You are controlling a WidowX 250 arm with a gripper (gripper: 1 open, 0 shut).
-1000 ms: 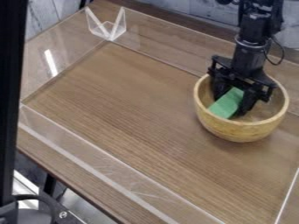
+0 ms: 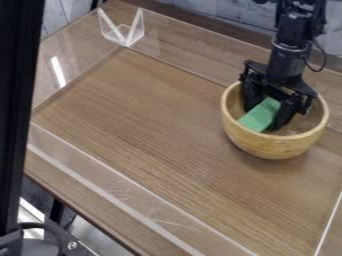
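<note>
A wooden bowl stands on the right side of the wooden table. Inside it lies a green object. The black gripper reaches down from the top right into the bowl, over the green object, shut on it as far as the view shows; the fingertips are partly hidden among dark parts and the bowl.
Bare tabletop fills the middle and left. A small clear folded piece sits at the back left near the edge. Black equipment is at the lower left.
The gripper has shifted slightly, together with the bowl and the green object.
</note>
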